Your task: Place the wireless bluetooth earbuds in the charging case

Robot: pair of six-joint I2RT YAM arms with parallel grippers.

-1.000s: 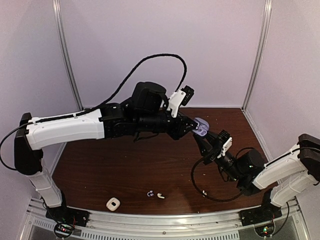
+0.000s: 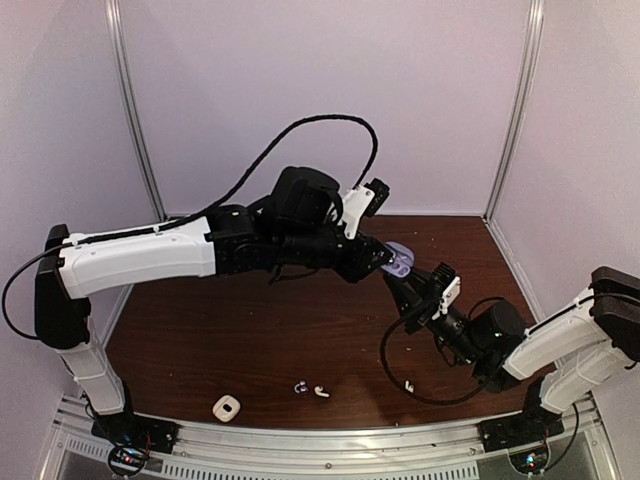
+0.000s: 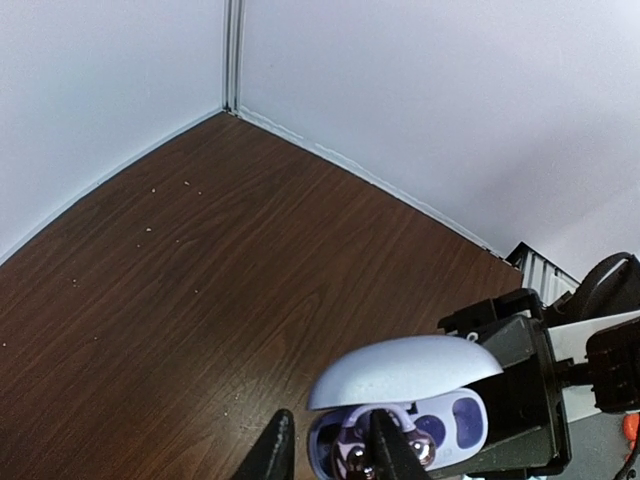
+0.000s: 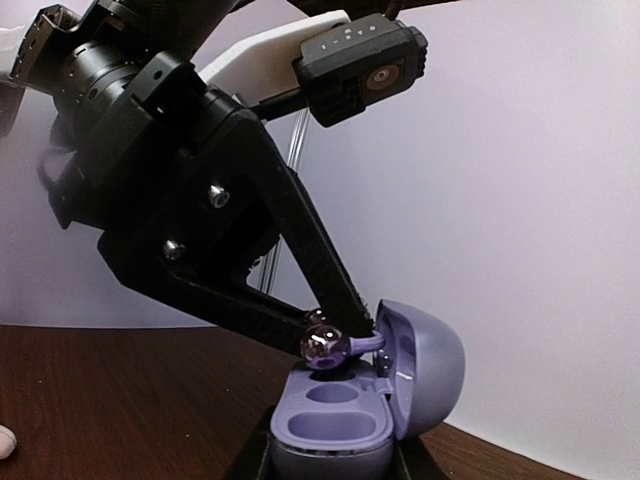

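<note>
The lilac charging case [image 2: 398, 262], lid up, is held in the air by my right gripper [image 2: 405, 285], shut on its base; in the right wrist view the case [image 4: 335, 420] shows its empty front wells. My left gripper is at the case's far wells with a shiny lilac earbud [image 4: 325, 347] at its fingertips, tilted beside the hinge. In the left wrist view that earbud [image 3: 418, 447] lies over the case, partly hidden by the fingers. Whether the left fingers grip it is unclear.
On the table's front part lie a white case [image 2: 226, 408], a lilac earbud [image 2: 301, 387] and white earbuds [image 2: 321, 392]. The back and middle of the table are clear; walls surround it.
</note>
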